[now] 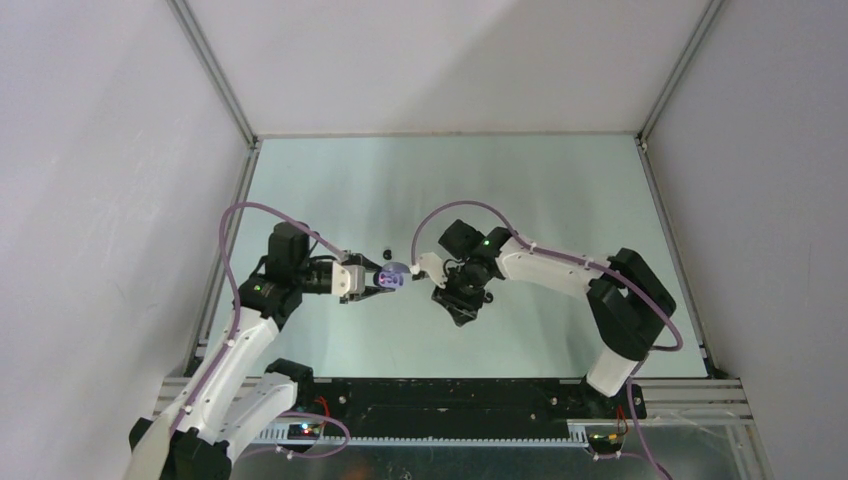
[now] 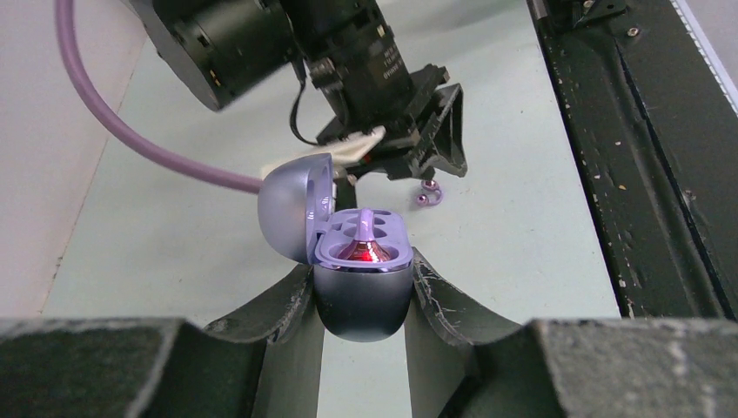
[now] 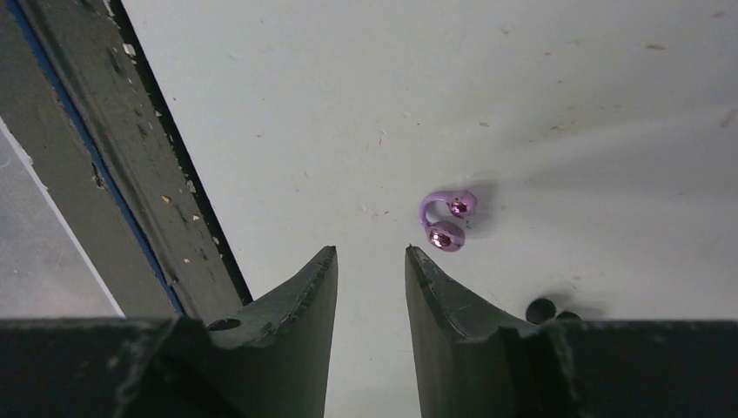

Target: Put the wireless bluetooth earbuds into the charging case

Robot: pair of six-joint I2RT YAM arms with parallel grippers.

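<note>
My left gripper is shut on the open lilac charging case, lid raised, a red glow at one slot with a lilac piece in it. In the right wrist view a lilac earbud with shiny red parts lies on the white table, just beyond the fingertips of my right gripper, which stands part open above it with nothing between its fingers. In the top view that right gripper is low near the middle, right of the case.
Small black pieces lie near the lilac earbud, and another lies above the case in the top view. A dark rail runs along the front edge. The back of the table is clear.
</note>
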